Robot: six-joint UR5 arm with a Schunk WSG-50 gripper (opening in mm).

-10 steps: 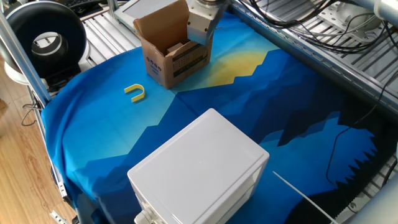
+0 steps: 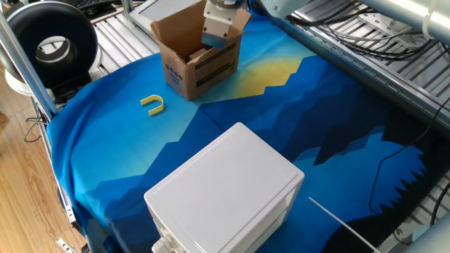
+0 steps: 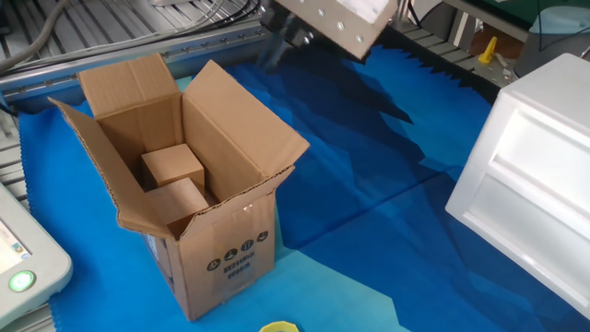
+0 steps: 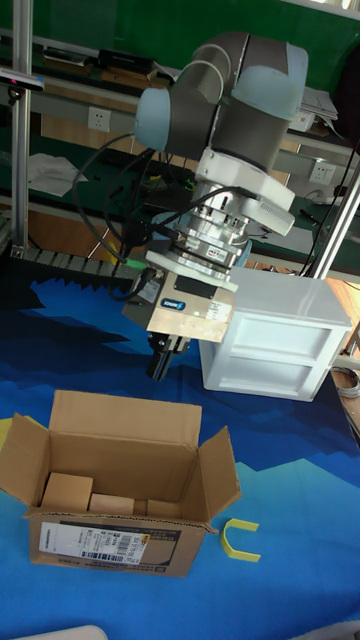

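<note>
An open cardboard box [image 3: 227, 249] stands upright on the blue cloth, flaps spread, with small cardboard blocks [image 3: 173, 166] inside it. A yellow U-shaped piece [image 2: 152, 105] lies on the cloth beside the box. My gripper [image 4: 161, 363] hangs in the air, its dark fingers pointing down. In exterior view 3 it appears behind the box, above the cloth and in front of the white drawer unit [image 4: 277, 331]. Exterior view 1 has the gripper body [image 2: 216, 27] overlapping the box's opening. Whether the fingers are parted cannot be made out, and no held object shows.
The white drawer unit fills the cloth's near side in exterior view 1. A thin white rod [image 2: 343, 223] lies to its right. Black cables [image 2: 344, 35] run along the metal rail. Bare cloth [image 2: 260, 105] lies between box and drawer unit.
Over the last second my gripper has shifted left in exterior view 1, across the box's opening. Box, yellow piece and drawer unit have stayed put.
</note>
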